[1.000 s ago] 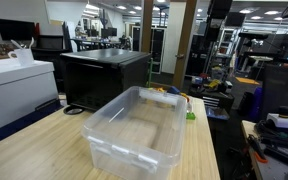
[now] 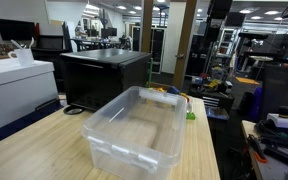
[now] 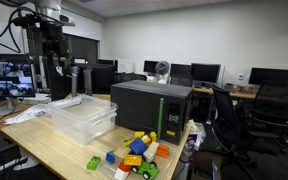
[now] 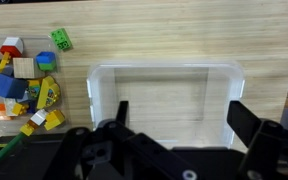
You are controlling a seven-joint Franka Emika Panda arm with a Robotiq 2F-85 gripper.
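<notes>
A clear plastic bin [image 4: 167,68] stands empty on the wooden table; its walls also show in the first exterior view [image 2: 134,153]. Over it, in the wrist view, my gripper hangs with its fingers wide apart and nothing between them. The second exterior view has the arm at the upper left, high above the bin [image 3: 84,122]. Left of the bin in the wrist view lies a cluster of toys: a wooden block [image 4: 24,68], a blue block [image 4: 8,84] and several more. A green block [image 4: 61,39] rests apart from them.
The black microwave [image 3: 149,105] stands behind the bin and toys. A green toy vehicle [image 3: 146,169] sits near the table's right edge. Bare tabletop [image 2: 44,150] lies left of the bin in the first exterior view.
</notes>
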